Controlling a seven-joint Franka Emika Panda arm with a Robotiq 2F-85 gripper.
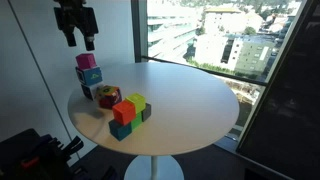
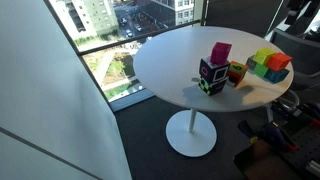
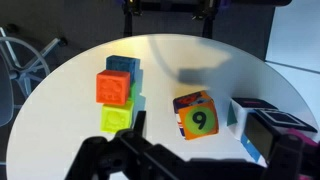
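Observation:
My gripper (image 1: pixel 79 46) hangs above the left side of the round table, open and with nothing between its fingers. In the wrist view its two dark fingers stand wide apart along the bottom edge. Between and beyond them lies an orange cube (image 3: pixel 198 120) marked with a 9. A red block (image 3: pixel 113 87), a yellow-green block (image 3: pixel 117 118) and a blue block (image 3: pixel 123 64) form a cluster to its left. On the other side is a stack with a pink cube (image 1: pixel 86 61) on top, a blue-and-black cube (image 1: pixel 90 75) below it and a white-sided box at the bottom.
The white round table (image 1: pixel 190 100) is bare across its middle and far side. Large windows (image 1: pixel 220 40) lie behind it. Dark equipment (image 2: pixel 270 155) stands on the floor beside the table, and chairs show beyond its edge.

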